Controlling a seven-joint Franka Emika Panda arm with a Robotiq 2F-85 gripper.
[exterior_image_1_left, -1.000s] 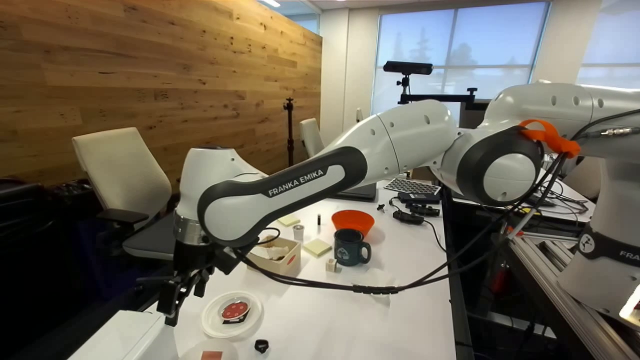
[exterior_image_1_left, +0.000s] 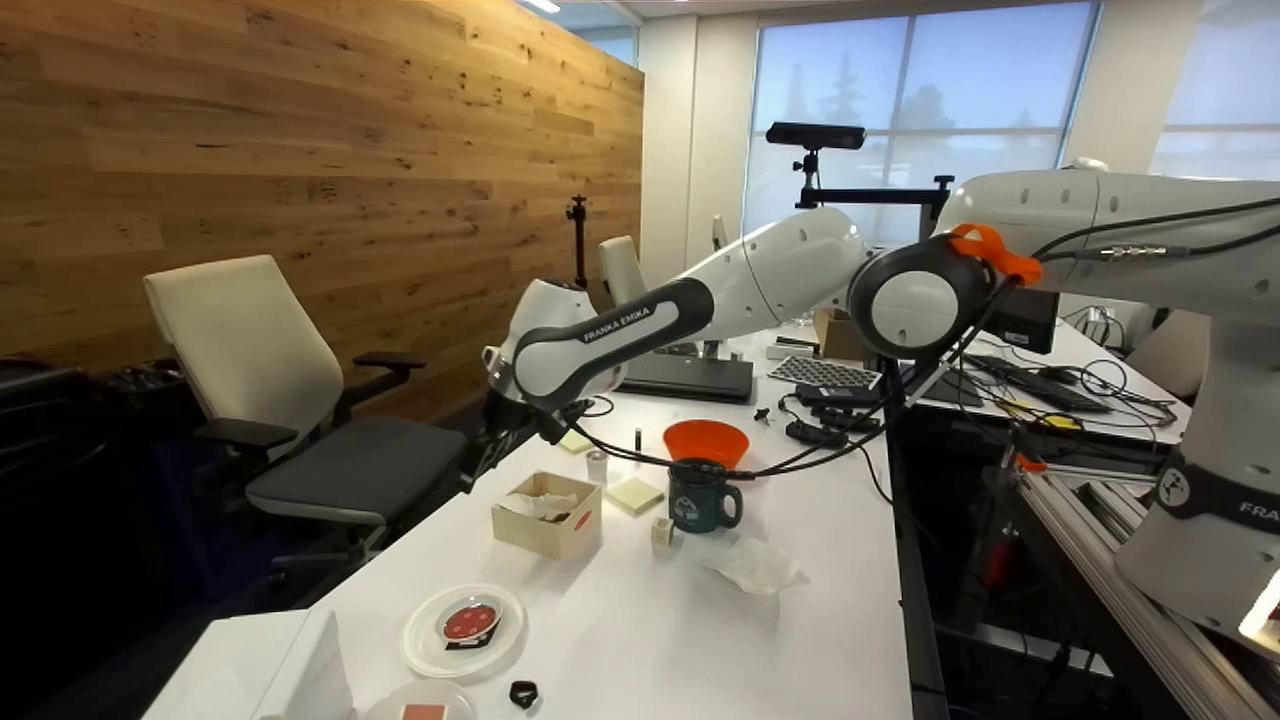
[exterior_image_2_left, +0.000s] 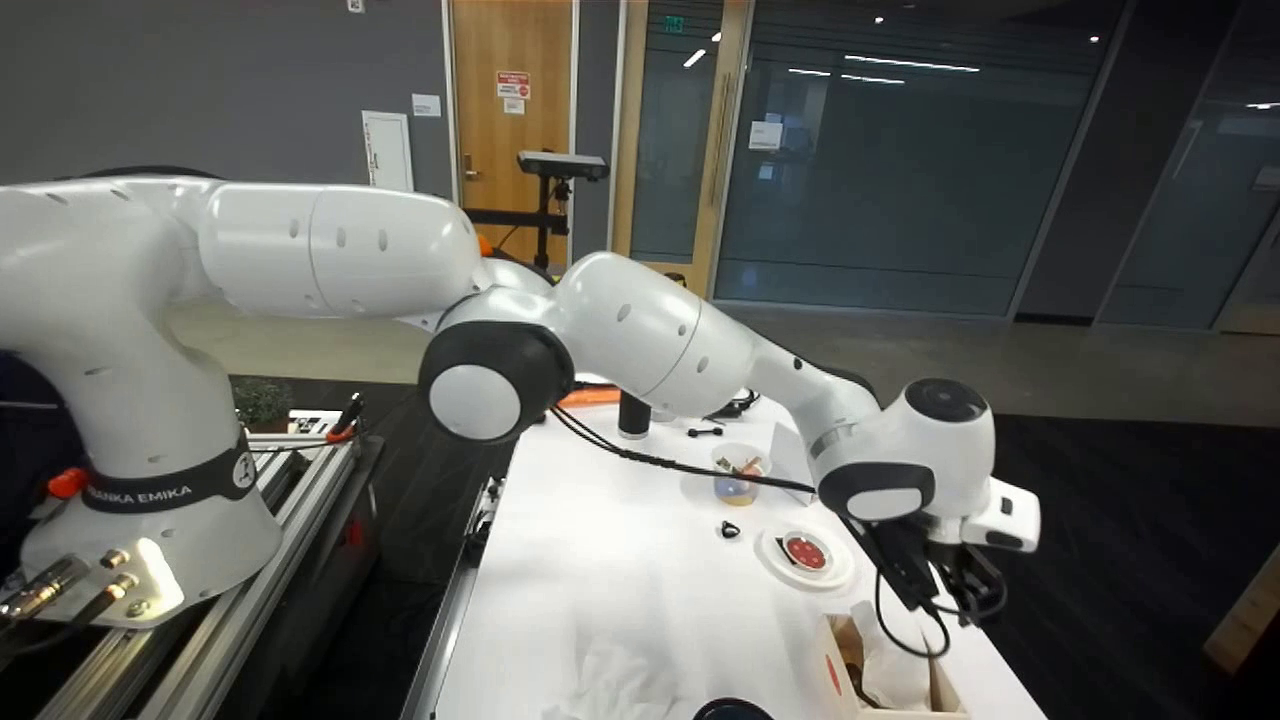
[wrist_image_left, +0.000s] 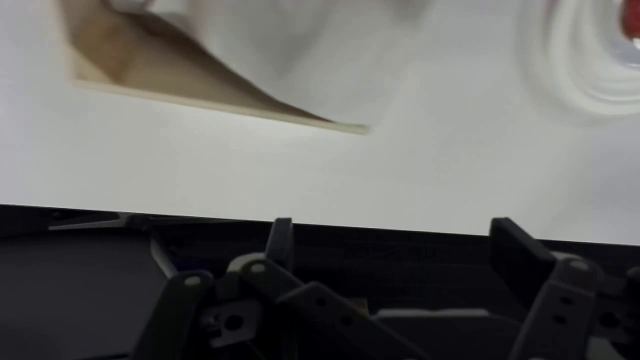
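Note:
In the wrist view my gripper stands open, its two black fingers wide apart and nothing between them. In exterior view 1 the gripper (exterior_image_1_left: 470, 462) hangs above the far-left edge of the table, left of the wooden box (exterior_image_1_left: 546, 528). White crumpled paper (exterior_image_1_left: 542, 506) lies in that box, with something dark beside it. Toward the front sits a white plate (exterior_image_1_left: 422, 648) bearing a small dish with a red, spotted disc (exterior_image_1_left: 469, 622). The plate (wrist_image_left: 561, 72) and one corner of the box (wrist_image_left: 210, 103) also show in the wrist view.
Behind the box are a dark mug (exterior_image_1_left: 698, 498), an orange bowl (exterior_image_1_left: 705, 442) and a yellow note pad (exterior_image_1_left: 635, 496). Crumpled tissue (exterior_image_1_left: 758, 564) lies to the right. A white box (exterior_image_1_left: 258, 666) occupies the front left corner. The table's front right is mostly clear.
My arm has swung away from exterior view 1's camera. The gripper has moved from above the white box, past the plate, to beside the wooden box. The table objects look unmoved.

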